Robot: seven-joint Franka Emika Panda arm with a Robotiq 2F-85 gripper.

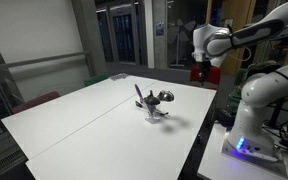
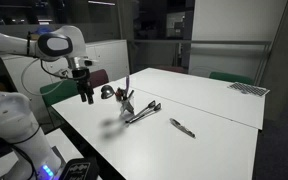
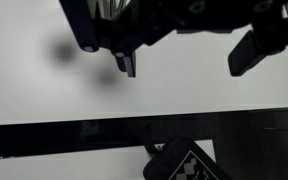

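Note:
My gripper hangs over the table's end near the robot base, well above the surface. In the wrist view the gripper stands open, its two dark fingers wide apart with only white tabletop between them. A cluster of kitchen utensils sits on the white table, away from the gripper. Among them are a dark ladle and long dark-handled utensils. A lone slim utensil lies apart from the cluster. Small details of the pile are too blurred to name.
Most of the white tabletop is bare. Chairs, one of them green, stand around the table. Below the dark table edge in the wrist view lies a black object with a checkered patch.

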